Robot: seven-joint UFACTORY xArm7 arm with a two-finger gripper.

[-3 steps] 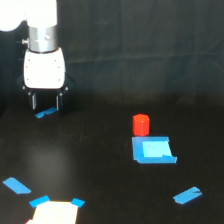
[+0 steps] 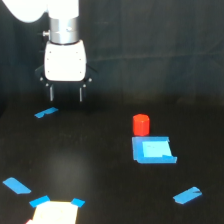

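My gripper (image 2: 67, 95) hangs over the far left of the black table. Its dark fingers stand apart, and nothing shows between them. A small red block (image 2: 141, 125) is right of centre, well to the right of the gripper and apart from it. Just in front of the block, at its near side, lies a blue-bordered square (image 2: 138, 150) with a pale blue middle. Whether the block touches the square's far border, I cannot tell.
Blue tape strips lie at the back left (image 2: 46, 112), the left edge (image 2: 16, 186) and the lower right (image 2: 187, 195). A bright pale object (image 2: 55, 213) sits at the bottom left edge. The table's middle is bare.
The gripper has shifted to the right and sits slightly higher in the picture. The red block and the blue-bordered square have not moved.
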